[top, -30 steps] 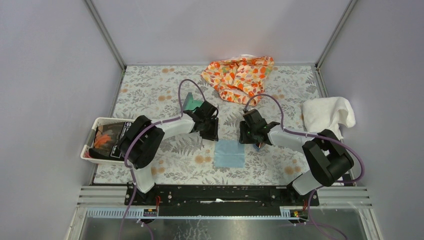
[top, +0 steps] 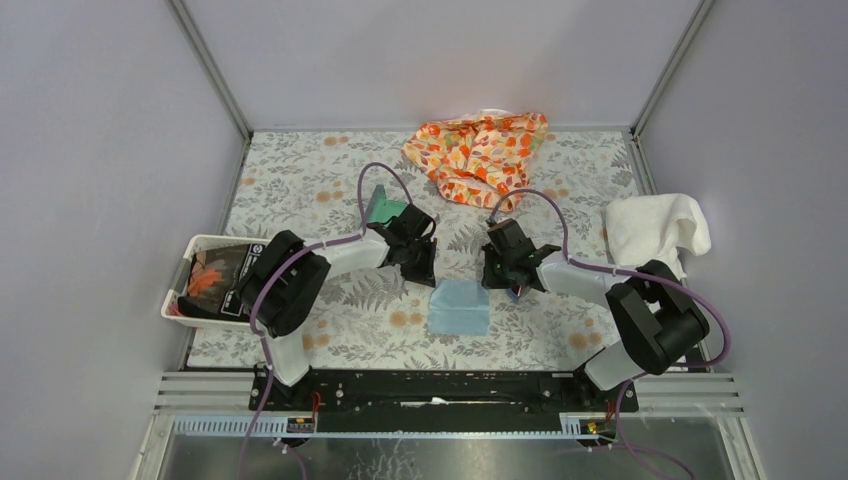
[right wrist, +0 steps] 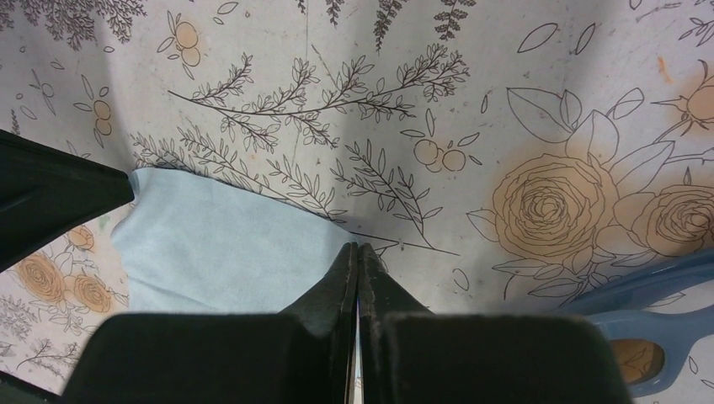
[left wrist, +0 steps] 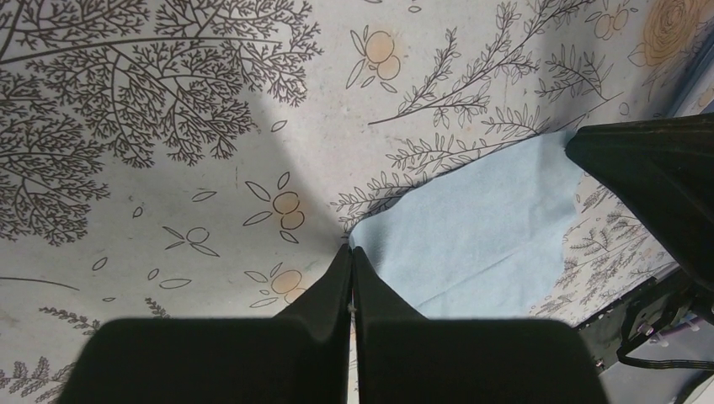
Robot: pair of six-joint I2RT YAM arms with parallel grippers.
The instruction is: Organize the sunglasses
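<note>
A flat light-blue cloth lies on the floral table cover near the front middle. At its back left corner stands my left gripper, shut, its fingertips against the cloth's edge; no cloth shows gripped between them. My right gripper is likewise shut, at the back right corner, where the cloth's edge meets the tips; whether any is pinched cannot be told. In the right wrist view, part of a blue frame, apparently sunglasses, enters at lower right. From above it is mostly hidden under the right arm, with a bit of blue visible.
On the left is a white tray holding a dark leaf-printed item. A green object sits behind the left gripper. Orange-patterned cloth is bunched at the back; a white towel lies at right. The back left is open.
Both grippers' fingers have come together at the blue cloth's back corners. The arms have barely shifted, and the cloth lies in about the same place.
</note>
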